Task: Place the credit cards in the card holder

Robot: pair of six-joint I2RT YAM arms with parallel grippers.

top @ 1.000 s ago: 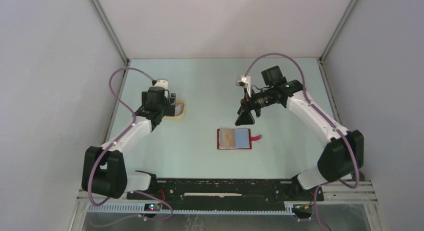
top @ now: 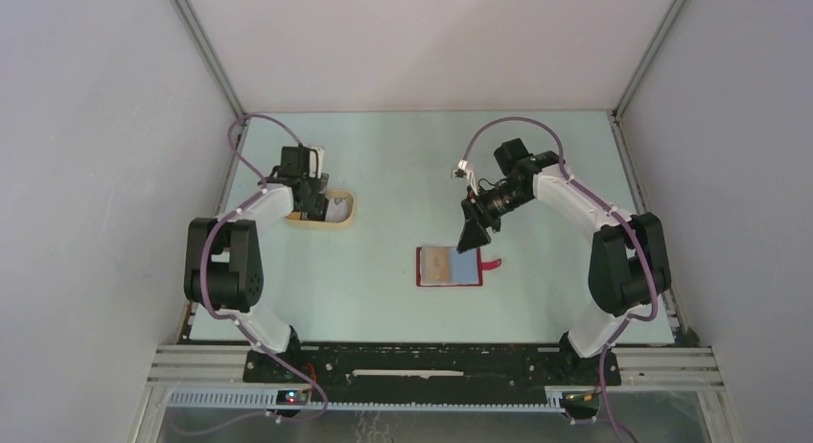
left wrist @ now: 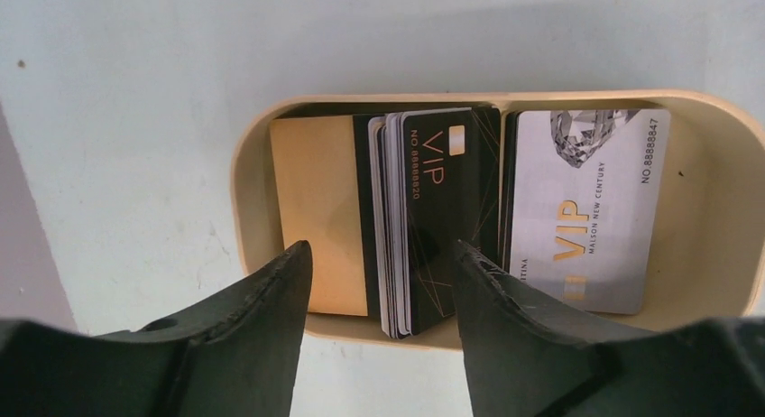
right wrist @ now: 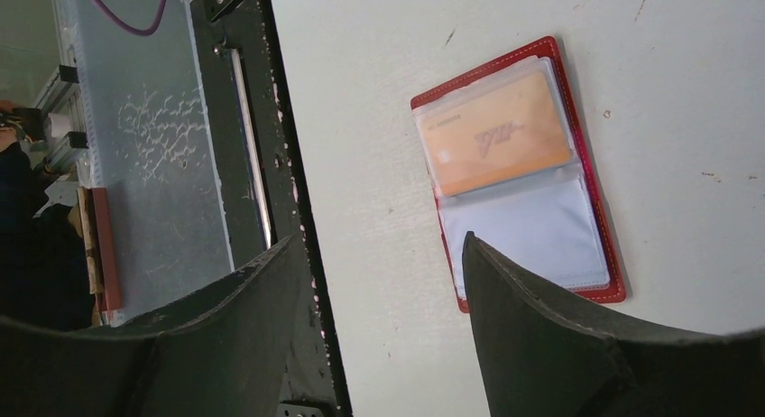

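Observation:
In the left wrist view, several cards fill a beige tray (left wrist: 713, 110): a gold card (left wrist: 320, 209), a tilted row of cards fronted by a black VIP card (left wrist: 442, 191), and a silver VIP card (left wrist: 586, 200) in the right compartment. My left gripper hovers above the black card, its fingers apart and nothing held. The red-edged card holder (right wrist: 532, 227) lies open on the table in the right wrist view, a gold card (right wrist: 496, 137) in its upper pocket and the lower pocket pale. Up and to the holder's side, my right gripper is open and empty.
A red strap (top: 492, 265) sticks out from the holder's right side. Between tray and holder the white table (top: 388, 184) is bare. The table's front edge borders a black rail (top: 412, 357).
My left arm has reached further out over the tray, coming lower. The right arm has drawn lower near the holder, its hand shifting slightly. Tray and holder have not moved.

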